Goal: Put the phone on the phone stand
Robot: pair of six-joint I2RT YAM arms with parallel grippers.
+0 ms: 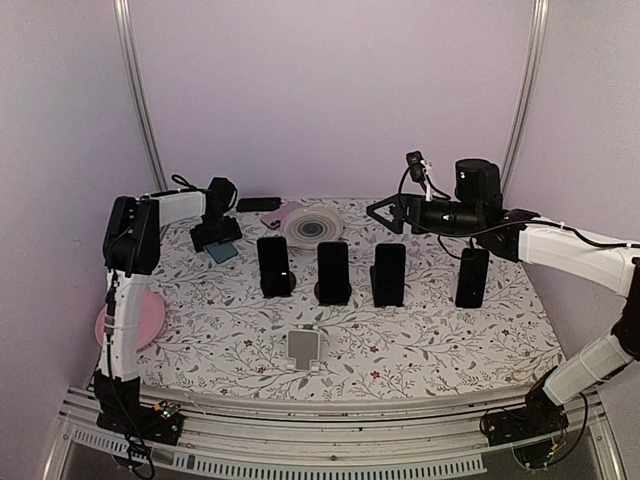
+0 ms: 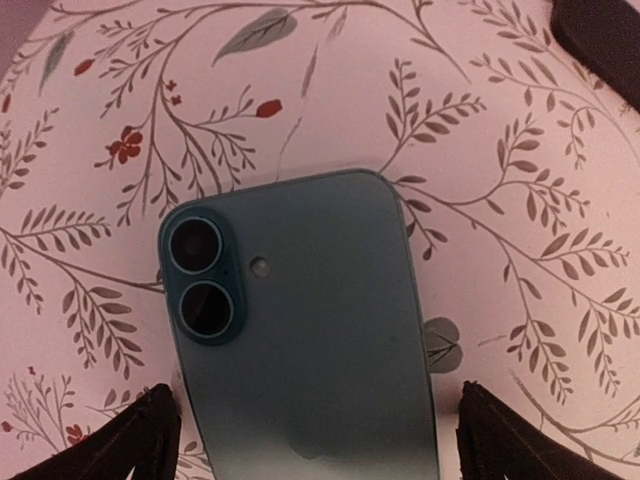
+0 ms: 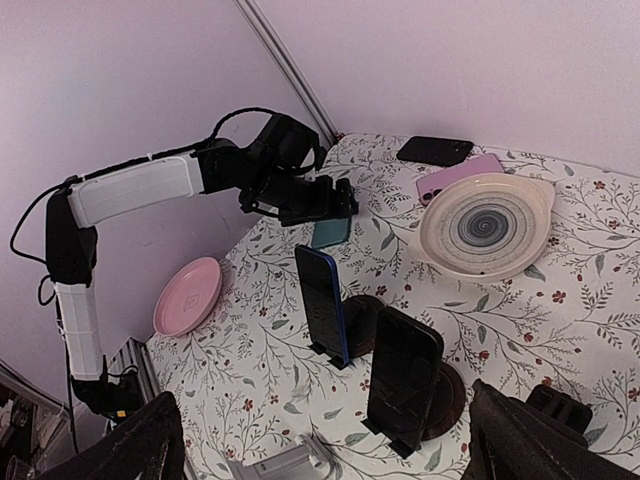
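Note:
A teal phone (image 1: 222, 252) lies back-up on the patterned table at the back left. My left gripper is open over it, one finger on either side of the phone (image 2: 300, 330) in the left wrist view. An empty silver stand (image 1: 304, 347) is at the front middle. Black phones stand on stands (image 1: 333, 272) across the middle. My right gripper (image 1: 388, 213) hangs open above the right side, nothing between its fingers.
A pink plate (image 1: 140, 321) is at the left edge. A cream tray (image 1: 312, 228), a pink phone (image 3: 445, 178) and a black phone (image 1: 258, 204) lie at the back. The front table is mostly clear.

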